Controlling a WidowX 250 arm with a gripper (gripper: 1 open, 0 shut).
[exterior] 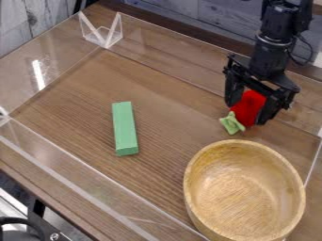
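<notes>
My black gripper (257,92) hangs at the upper right, open, over a red object (251,107) that sits between and below its fingers. A small light-green piece (231,124) lies at the lower left of the red object. A green bar (123,128) lies upright in the picture, left of centre. A large tan bowl (242,198) stands at the lower right. Whether the fingertips touch the red object is hard to tell.
The brown table (75,85) is clear across its left and middle, except for the green bar. A clear V-shaped piece (104,28) is at the top left. Dark cables lie at the lower left corner.
</notes>
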